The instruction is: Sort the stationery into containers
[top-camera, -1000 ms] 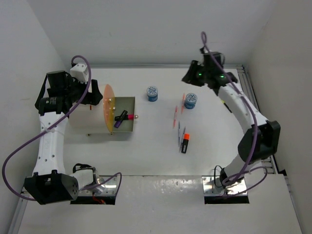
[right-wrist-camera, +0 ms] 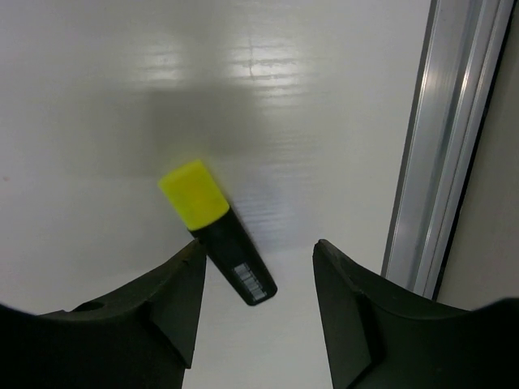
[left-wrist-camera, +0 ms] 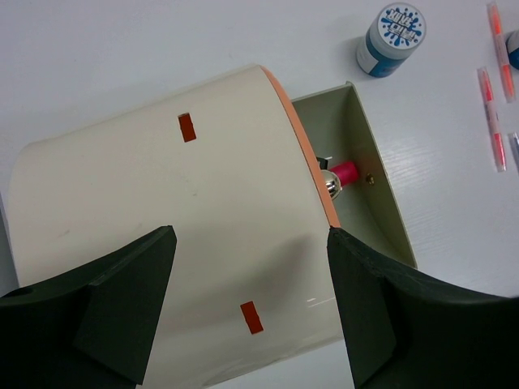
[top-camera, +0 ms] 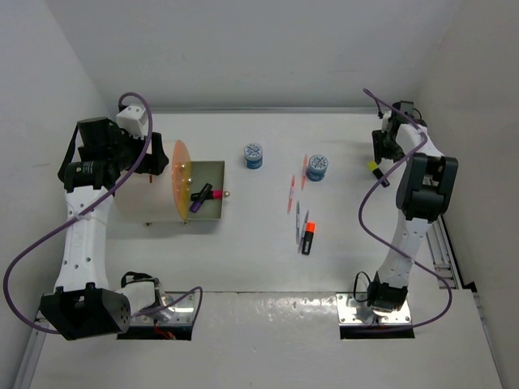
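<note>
A yellow-capped black marker (top-camera: 379, 173) lies on the table at the far right; in the right wrist view it (right-wrist-camera: 227, 243) is just beyond the fingers of my open right gripper. My left gripper hangs over the cream curved-top box (left-wrist-camera: 186, 211), fingers apart with nothing between them. Beside it an olive drawer (top-camera: 209, 172) holds dark markers (top-camera: 203, 197). An orange-capped marker (top-camera: 308, 239), two pink pens (top-camera: 291, 194) and grey pens (top-camera: 298, 228) lie mid-table.
Two blue round containers (top-camera: 253, 156) stand toward the back. A metal rail (right-wrist-camera: 442, 146) runs along the right edge, near my right gripper. The front middle of the table is clear.
My right arm swung from the back middle to the far right over the yellow-capped marker, uncovering more of it. The left arm has stayed still.
</note>
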